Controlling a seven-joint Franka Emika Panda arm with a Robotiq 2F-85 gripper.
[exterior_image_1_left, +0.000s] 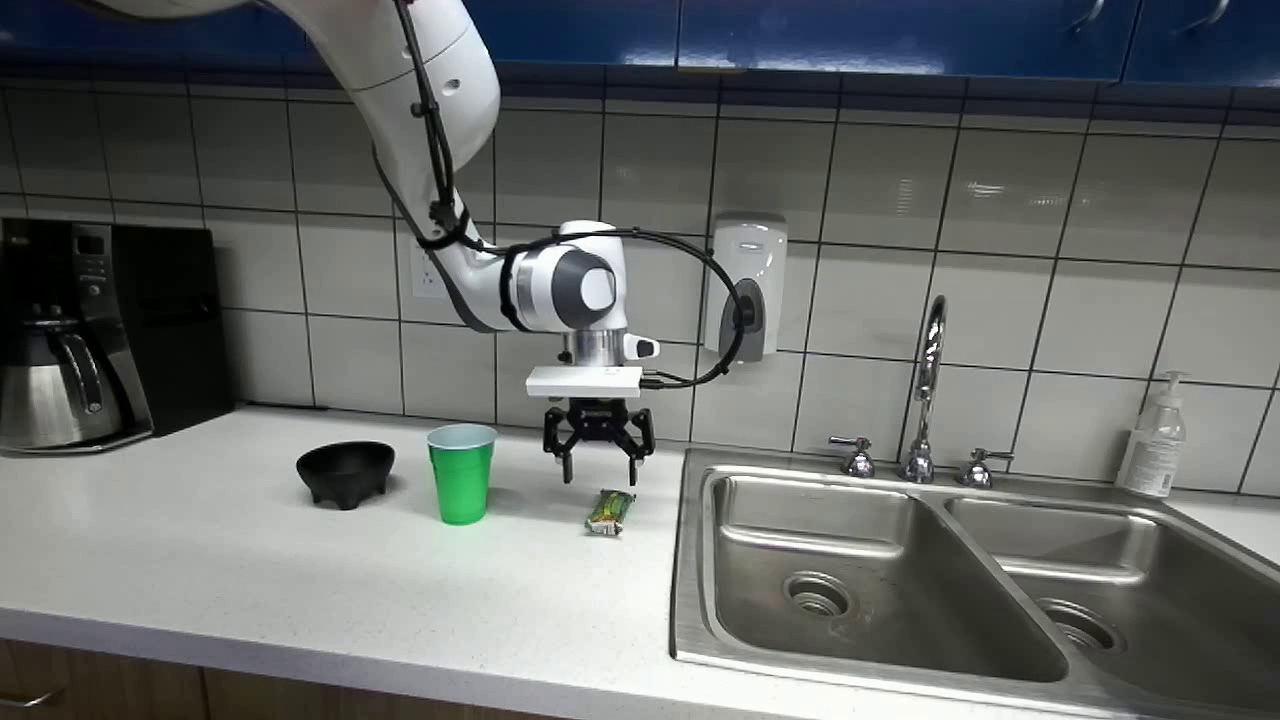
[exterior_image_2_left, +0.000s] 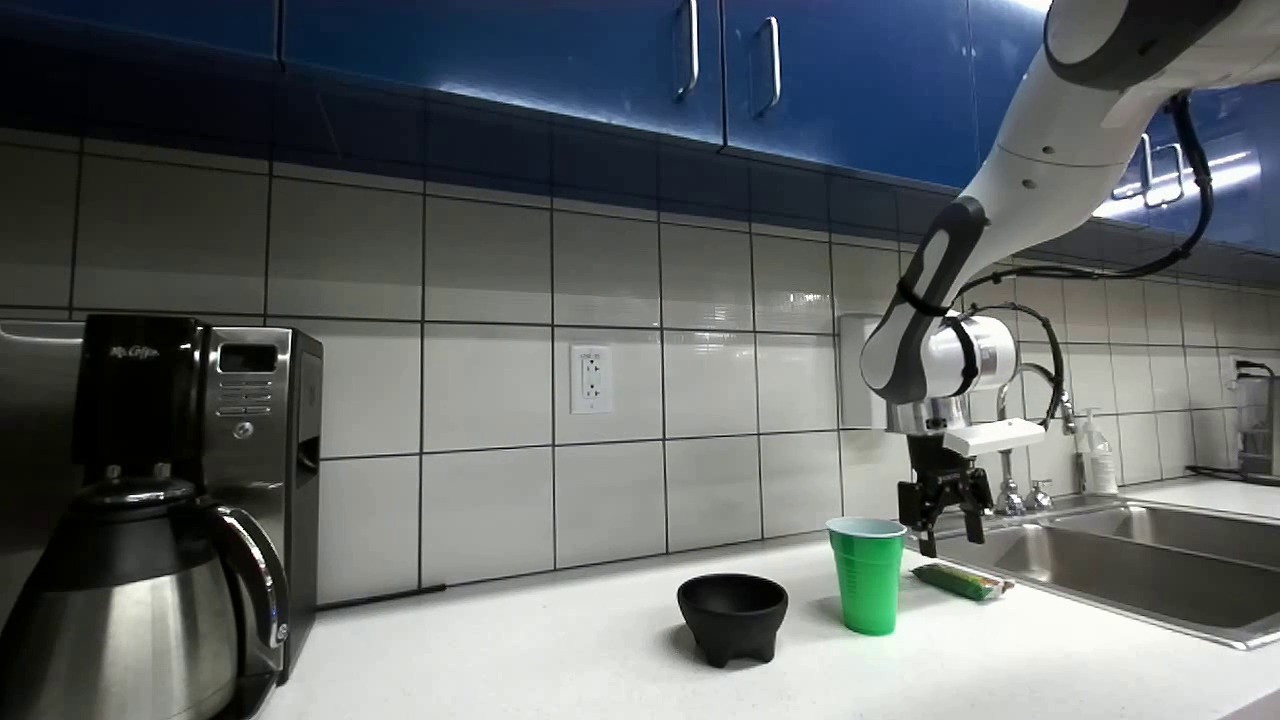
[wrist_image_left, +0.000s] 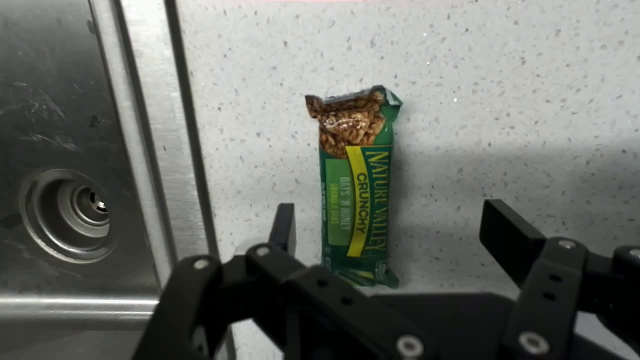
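Observation:
A green granola bar packet (wrist_image_left: 358, 198) lies flat on the white counter, close to the left rim of the sink. In exterior view 1 the same packet (exterior_image_1_left: 609, 512) rests just below my gripper (exterior_image_1_left: 599, 478), with a gap between them. Exterior view 2 shows the gripper (exterior_image_2_left: 956, 542) hanging over the packet (exterior_image_2_left: 960, 582), touching nothing. Its fingers are open wide with only air between them. From the wrist, the black fingers (wrist_image_left: 510, 240) stand to either side of the packet's lower part, above the counter.
A green cup (exterior_image_1_left: 462, 476) stands upright left of the packet, with a black footed bowl (exterior_image_1_left: 345, 472) beyond it. The double sink (exterior_image_1_left: 692, 564) opens to the right, its faucet (exterior_image_1_left: 926, 384) behind. A coffee maker (exterior_image_1_left: 180, 324) occupies the far left. The front counter is clear.

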